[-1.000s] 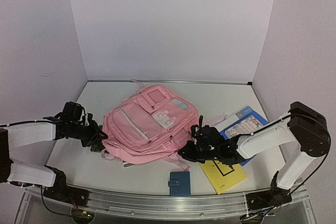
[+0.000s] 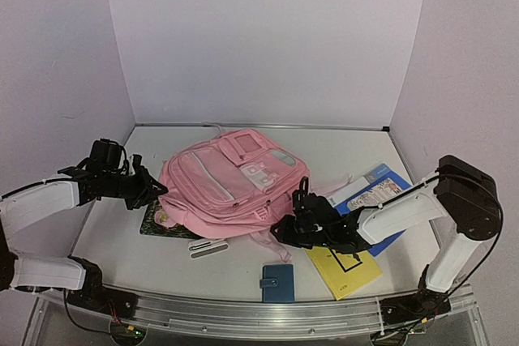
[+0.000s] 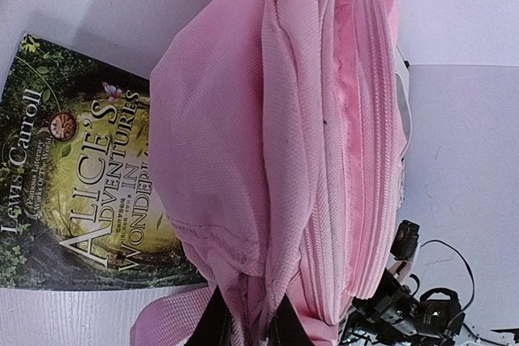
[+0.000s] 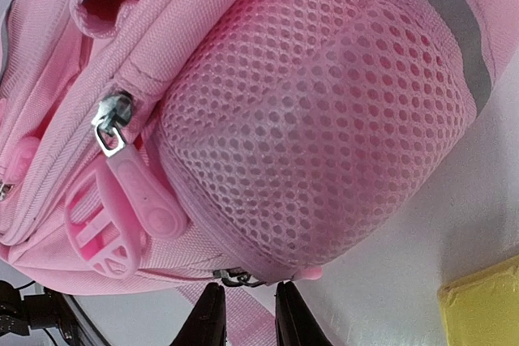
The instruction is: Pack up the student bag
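The pink backpack (image 2: 235,172) lies tilted in the middle of the table. At its left end, my left gripper is shut on a pinched fold of pink fabric. My right gripper is by the lower right corner, its fingers parted with nothing held between them. A metal zipper slider (image 4: 235,275) sits just past these fingertips, outside them; a small pink tab (image 4: 309,273) shows beside it. Farther up the bag hangs a larger pink zipper pull (image 4: 146,196), clear of the fingers. The Alice book (image 3: 81,176) lies partly under the backpack.
A white stapler-like item (image 2: 208,248) lies at the bag's front edge. Nearer the table edge is a dark blue notebook (image 2: 278,284). A yellow book (image 2: 345,273) and blue books (image 2: 381,184) lie on the right, partly beneath my right arm. The back left table is bare.
My left gripper has gone up and back with the bag's left end, uncovering the book and white item.
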